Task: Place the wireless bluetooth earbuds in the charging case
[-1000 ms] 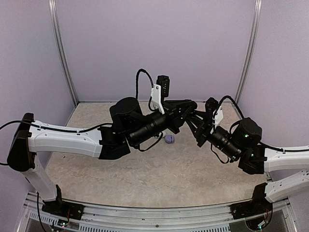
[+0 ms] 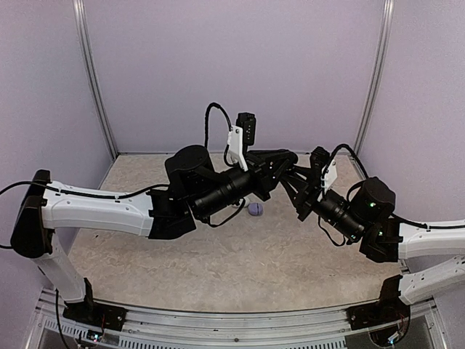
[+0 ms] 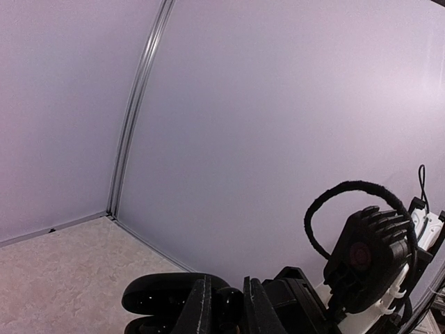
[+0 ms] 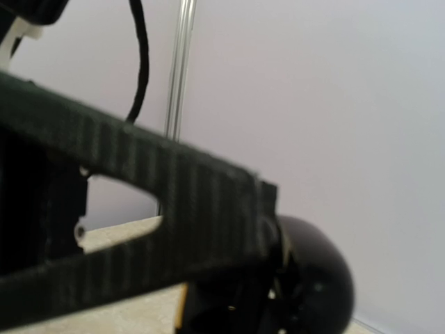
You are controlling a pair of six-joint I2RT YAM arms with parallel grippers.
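The black charging case is held up off the table with its rounded lid raised; in the right wrist view its glossy end (image 4: 320,278) shows close up. My left gripper is shut on a small black earbud (image 3: 228,300), right at the case. Whether the earbud sits inside a slot or only against the case, I cannot tell. From the right, my right gripper (image 2: 289,178) is shut on the case; its hold is mostly hidden. In the right wrist view a left gripper finger (image 4: 208,209) covers much of the case.
On the table behind the left wrist lies a small purple ball-like object (image 2: 255,209), with a whitish item (image 2: 241,203) partly hidden beside it. The front of the table (image 2: 240,265) is clear. Pale walls enclose the back and sides.
Hardly anything differs. Compared with a second ago, the right wrist sits very slightly farther right; both grippers remain together at the same place.
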